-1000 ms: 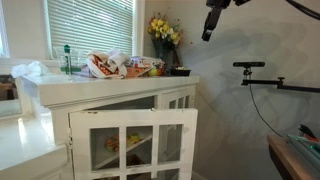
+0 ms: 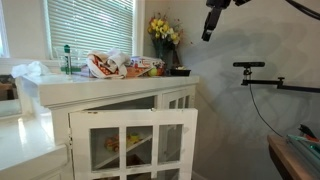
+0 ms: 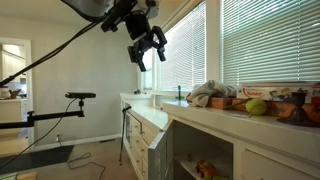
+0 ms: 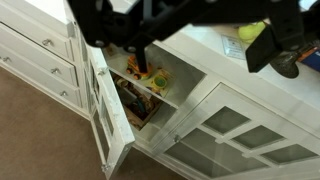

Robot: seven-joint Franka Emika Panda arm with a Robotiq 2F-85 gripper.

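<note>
High above the counter, my gripper (image 3: pixel 150 59) stands open, nothing between its spread fingers. Exterior view 1 catches only its dark tip (image 2: pixel 207 36) at the top edge. The white cabinet's glass-paned door (image 2: pixel 132 140) hangs open, swung out from the cabinet front. From above, the wrist view shows the same open door (image 4: pixel 112 112) left of the opening. Inside, yellow and orange items (image 4: pixel 158 80) lie on a shelf, with a brown box (image 4: pixel 140 102) below them. Dark fingers cover the top of the wrist view.
On the white counter (image 2: pixel 110 92) are a crumpled cloth (image 3: pixel 212 88), a green fruit (image 3: pixel 257 106), a dark pot (image 3: pixel 297 110) and a green bottle (image 2: pixel 67 60). Yellow flowers (image 2: pixel 163 30) stand in the corner. A second glass-paned door (image 4: pixel 215 135) is shut. Air around the gripper is clear.
</note>
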